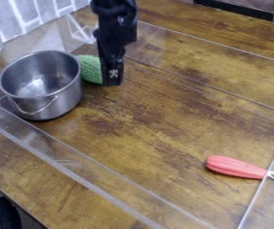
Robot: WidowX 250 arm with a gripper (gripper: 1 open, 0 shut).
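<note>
My black gripper [113,65] hangs at the top centre, low over a green textured object [93,68] just right of a steel pot [40,85]. The gripper's body partly covers that object's upper right; I cannot tell whether its fingers touch it or how far apart they stand.
A red-handled utensil [235,166] with a metal head lies at the lower right of the wooden table [164,143]. The middle of the table is clear. Clear panels line the left and front.
</note>
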